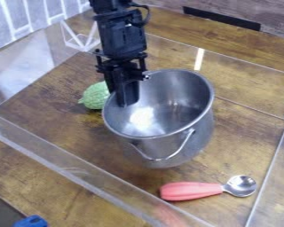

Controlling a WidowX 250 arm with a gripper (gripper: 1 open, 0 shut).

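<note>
My black gripper (123, 89) reaches down over the left rim of a steel pot (186, 133), its fingers at that rim, partly hidden; it looks shut, but whether the rim is between the fingers is unclear. The pot has a wire handle hanging at the front. Behind it on the left lies a green bumpy vegetable (92, 99). A scoop with a pink handle (190, 190) and metal bowl lies on the wooden surface in front right.
Clear walls (56, 155) border the wooden workspace on several sides. A blue object (29, 221) sits outside at the bottom left. Free wood shows to the left and at the back right.
</note>
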